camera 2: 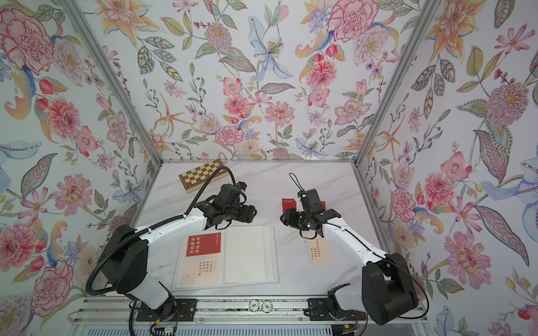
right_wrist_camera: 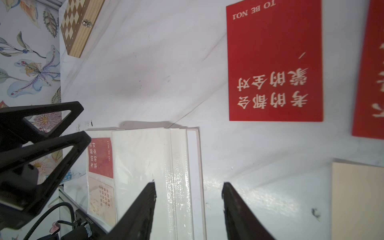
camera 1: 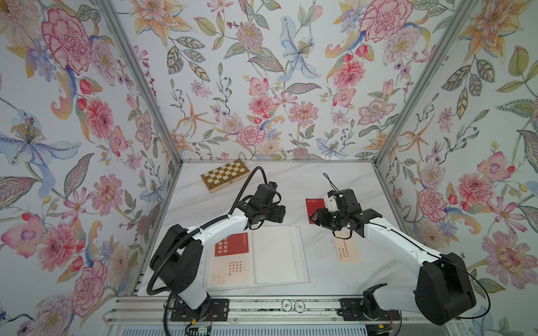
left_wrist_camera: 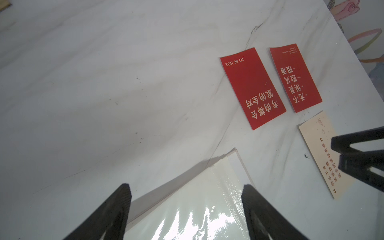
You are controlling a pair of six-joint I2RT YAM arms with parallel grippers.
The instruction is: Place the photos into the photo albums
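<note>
An open album (camera 1: 278, 254) lies at the front left, a red photo (right_wrist_camera: 100, 156) and a cream photo (right_wrist_camera: 100, 192) on its left side, the right page blank. To its right on the table lie a red "TO BE NO1" photo (right_wrist_camera: 274, 48), a second red photo (left_wrist_camera: 296, 78) and a cream photo (left_wrist_camera: 322, 148). My left gripper hangs open and empty over the album's upper part. My right gripper is above the table at the album's right, near the red photos, its fingers apart with nothing between them.
A wooden chessboard (camera 1: 224, 174) lies at the back left. The back middle of the white table is bare. Patterned walls bound the table at the back and sides, and both arms are fairly close together over the middle.
</note>
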